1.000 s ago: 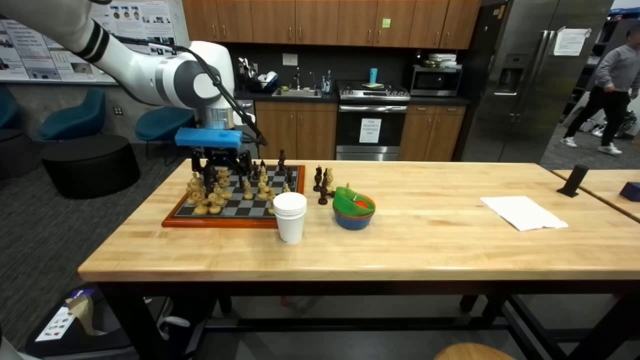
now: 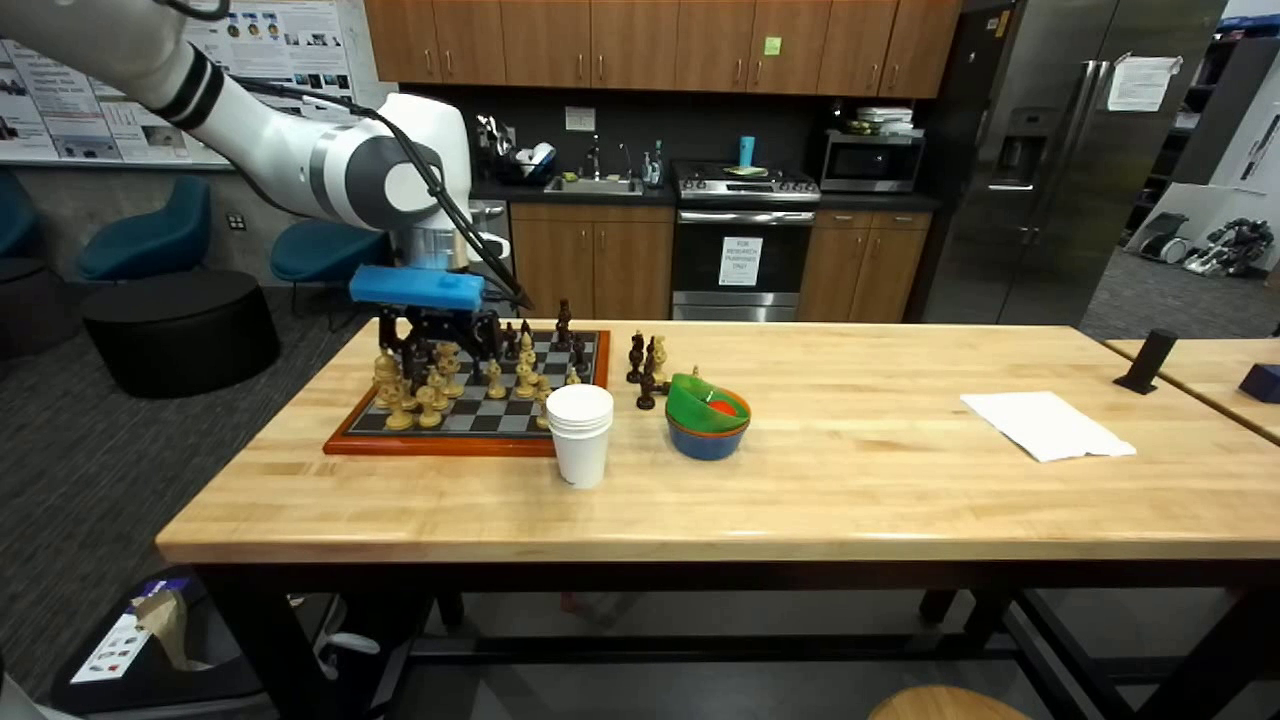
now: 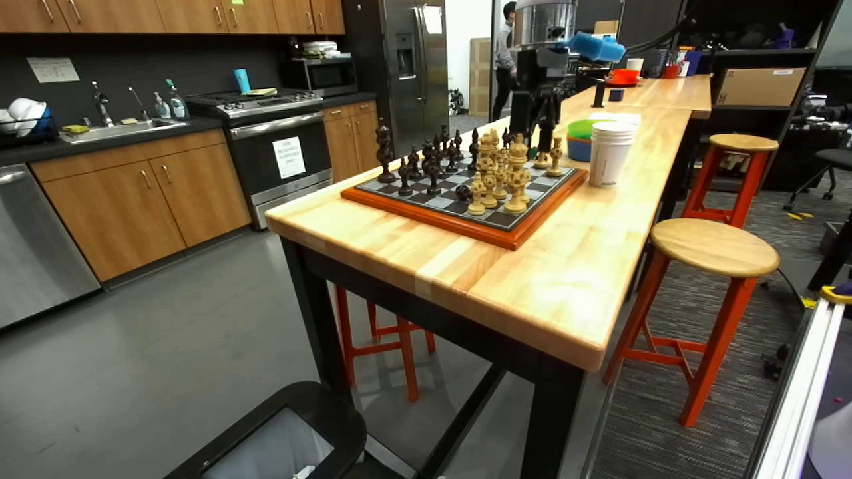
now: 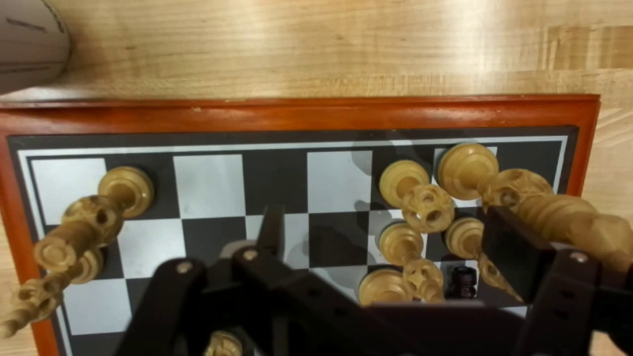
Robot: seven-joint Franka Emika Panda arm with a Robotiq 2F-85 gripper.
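My gripper [image 2: 446, 358] hangs over the pale side of the chessboard [image 2: 468, 446], pointing down. In the wrist view the gripper is open, its left finger [image 4: 273, 228] over empty squares and its right finger [image 4: 515, 252] overlapping pale pieces. Between the fingers several pale pieces stand on the board, including a small piece [image 4: 403, 181] and a larger-based one [image 4: 469, 169]. A dark piece [image 4: 463, 282] shows low among them; in exterior view 2 a dark piece [image 3: 463, 192] lies tipped near the board's edge. The gripper's body hides part of the board.
Stacked white cups [image 2: 581, 438] stand just beside the board's corner. Green and blue bowls [image 2: 705, 438] sit to their right, with several loose chess pieces [image 2: 645, 390] behind. Farther right lies a white sheet [image 2: 1046, 426]; the table around it is largely clear.
The gripper has dropped and shifted slightly, still over the same pale pieces. No piece has visibly moved. The person walking at the far right has left exterior view 1.
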